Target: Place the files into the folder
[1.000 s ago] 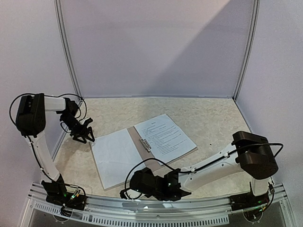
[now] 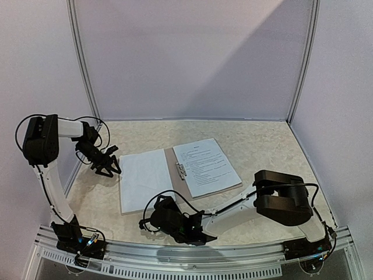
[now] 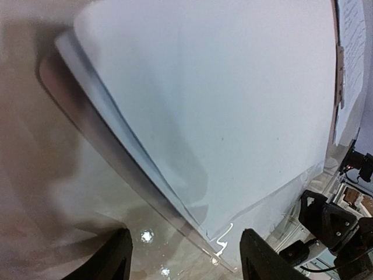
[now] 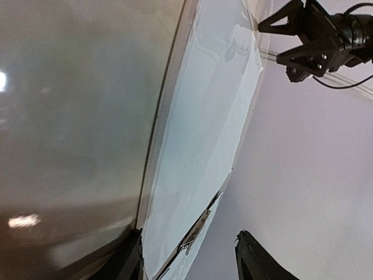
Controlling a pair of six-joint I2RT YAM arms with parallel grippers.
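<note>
An open folder (image 2: 170,160) lies flat on the table, white sheets (image 2: 143,178) on its left half and clipped printed pages (image 2: 204,163) on its right. My left gripper (image 2: 113,169) is open at the folder's left edge; in the left wrist view its fingers straddle empty space beside the stacked sheets (image 3: 204,105). My right gripper (image 2: 148,221) is low at the folder's near-left edge, largely covered by its own arm from above; in the right wrist view its fingers stand open beside the folder's edge (image 4: 160,140).
The table (image 2: 262,146) is clear behind and right of the folder. Walls enclose the back and sides, and a metal rail (image 2: 151,254) runs along the front.
The folder has shifted and turned, its near-left part moving away from the front. My right arm has moved left and slightly back; the left gripper has moved slightly right.
</note>
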